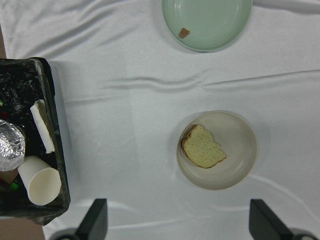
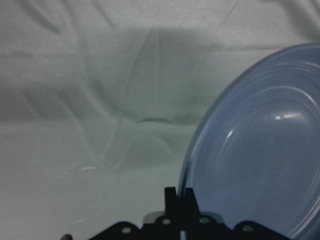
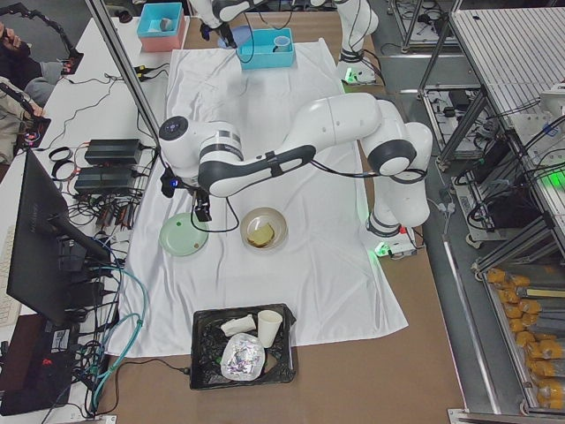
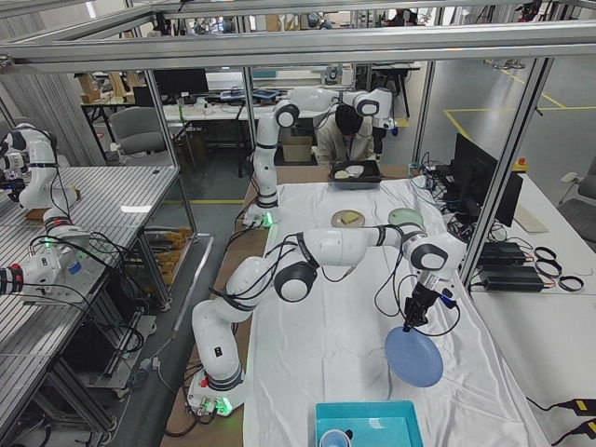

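In the left wrist view a slice of bread (image 1: 204, 146) lies on a beige plate (image 1: 217, 175); a green plate (image 1: 212, 25) with a small brown piece (image 1: 183, 33) is above it. My left gripper hangs over the cloth near these plates, its fingers wide apart and empty. My right gripper is shut on the rim of a blue plate (image 2: 255, 150), which is held at the far end of the cloth from the beige plate.
A black tray (image 3: 203, 353) holds cups, foil and white items at one end. A turquoise bin (image 4: 368, 419) with a cup stands at the other end. The cloth between is mostly clear.
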